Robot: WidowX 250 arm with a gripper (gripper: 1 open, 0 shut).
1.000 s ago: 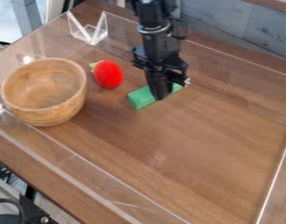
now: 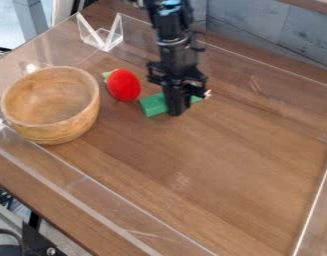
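Note:
My gripper [image 2: 177,98] is low over the table, directly on a green block [image 2: 154,105] that lies in the upper middle. It is shut, and its fingertips partly hide the block, so I cannot see anything between them. A red tomato-like object [image 2: 123,86] lies just left of the block, with a small pale green item [image 2: 108,75] behind it. A wooden bowl [image 2: 48,117] stands at the left.
Clear plastic walls edge the wooden table [image 2: 206,190]. A clear angular piece [image 2: 102,35] stands at the back left. The right half and front of the table are bare.
My gripper came slightly left over the green block.

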